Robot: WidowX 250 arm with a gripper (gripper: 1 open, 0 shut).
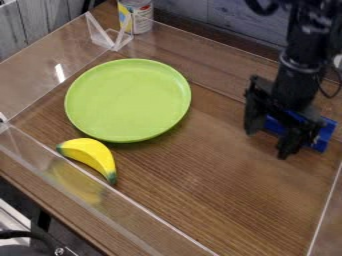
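My black gripper (274,132) reaches down from the top right, its open fingers over and around a blue block (318,135) on the right side of the wooden table (181,195). The gripper hides much of the block, and I cannot tell whether it touches it.
A green plate (127,98) fills the left middle, with a yellow banana (87,158) below it near the left edge. A can (135,17) and a white object (110,28) stand at the back left. The front middle of the table is clear.
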